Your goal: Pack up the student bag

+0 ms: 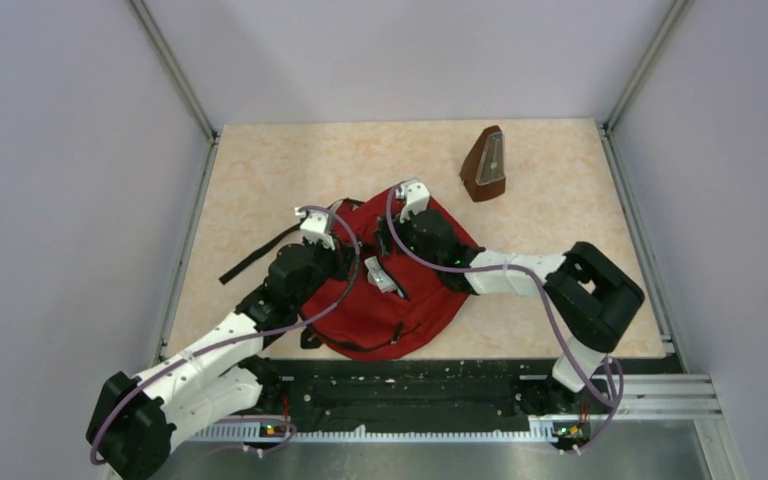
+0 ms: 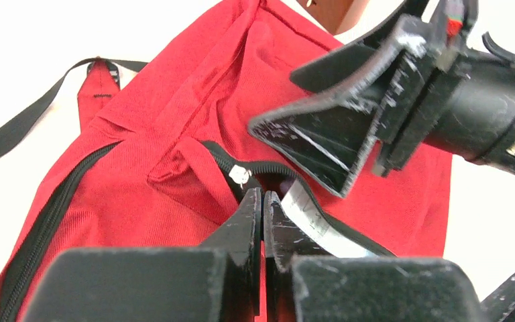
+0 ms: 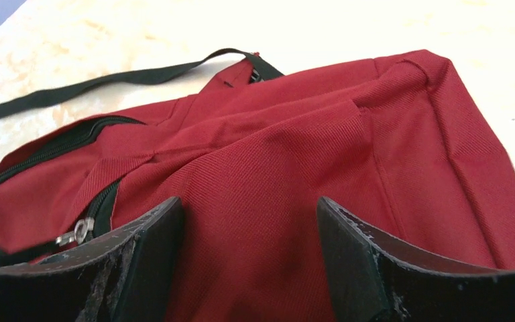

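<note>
The red bag [image 1: 350,320] lies flat at the front middle of the table. Its zipper opening shows a white object [image 2: 315,225] inside, with a silver zipper pull [image 2: 240,174] at its upper end. My left gripper is shut, its tips by that pull; whether the tab is pinched is hidden. My right gripper is part open, low over the red fabric, right of the zipper pull in the right wrist view, with fabric, the black strap and the table top seen beyond its fingers.
A brown metronome [image 1: 483,165] stands at the back right. A black strap [image 2: 20,124] trails leftward from the bag. The table [image 1: 270,165] is clear at the back left.
</note>
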